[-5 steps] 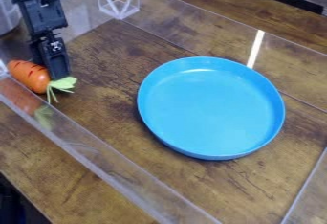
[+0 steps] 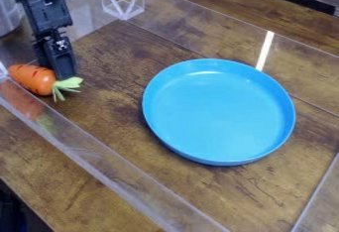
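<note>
A black gripper (image 2: 51,53) reaches down at the left of the camera view, its fingers just above and behind an orange toy carrot (image 2: 32,77) with green leaves, which lies on the wooden surface against the left clear wall. The gripper looks open, though its fingertips are partly hidden by the carrot and hard to make out. A round light blue plate (image 2: 219,112) lies to the right, empty.
Clear plastic walls (image 2: 126,176) border the wooden work area. The middle of the surface between carrot and plate is bare, as is the area behind the plate.
The gripper has shifted very slightly over the last second, and the carrot's leaves have moved a little to the right. The plate is unchanged.
</note>
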